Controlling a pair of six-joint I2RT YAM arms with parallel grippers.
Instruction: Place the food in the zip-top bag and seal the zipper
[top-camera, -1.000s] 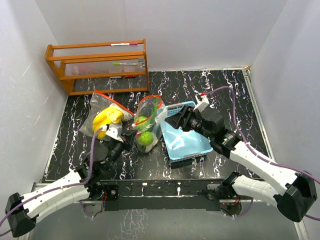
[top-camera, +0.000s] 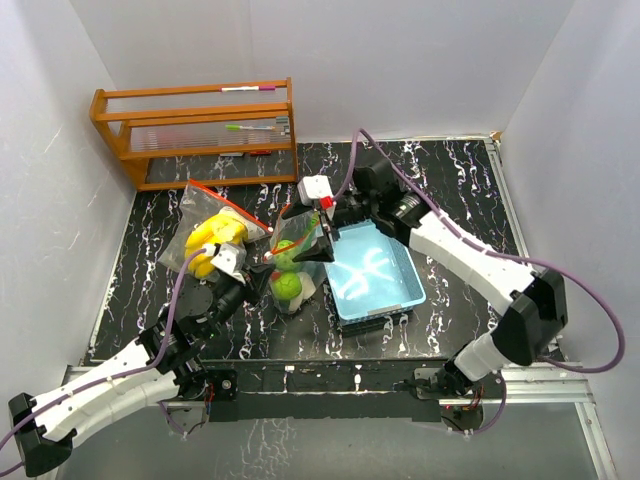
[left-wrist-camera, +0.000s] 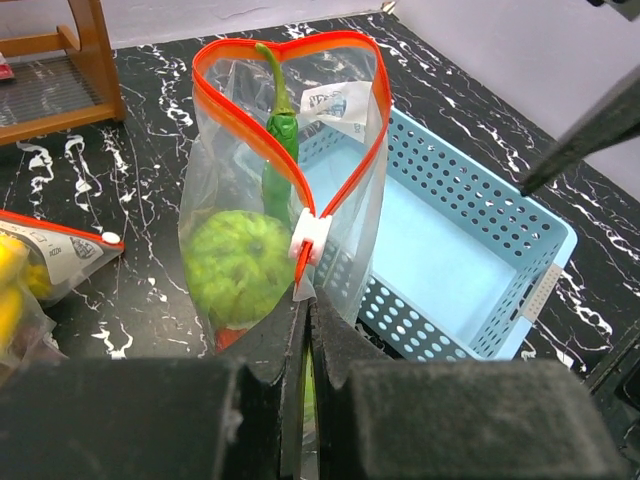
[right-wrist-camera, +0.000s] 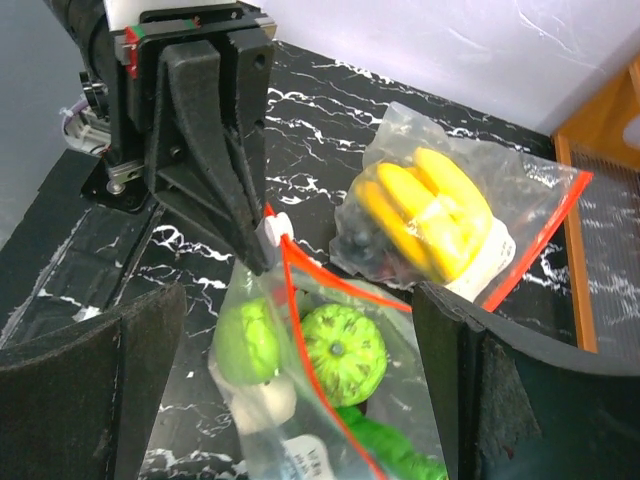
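Observation:
A clear zip top bag (left-wrist-camera: 212, 170) with an orange-red zipper stands with its mouth gaping. Inside are a green pepper (left-wrist-camera: 283, 128), a ribbed green round vegetable (right-wrist-camera: 343, 353), another green round one (top-camera: 287, 287) and something pale (right-wrist-camera: 262, 404). At one end of the zipper sits the white slider (left-wrist-camera: 310, 236). Just beyond it, my left gripper is shut with the bag's corner pinched at its tips. My right gripper is open above the bag, its fingers (right-wrist-camera: 150, 365) spread wide either side of the zipper, apparently without gripping it.
A second bag (top-camera: 190, 235) holding yellow bananas (right-wrist-camera: 440, 215) lies at the left. To the right stands a blue basket (top-camera: 372, 275), empty. At the back left is a wooden rack (top-camera: 140, 155). Open counter (top-camera: 460, 200) lies beyond the basket.
My right arm has swung leftward from over the blue basket to above the bag, its gripper turning on the way. The bag's mouth has narrowed and leaned slightly. The left arm has barely moved.

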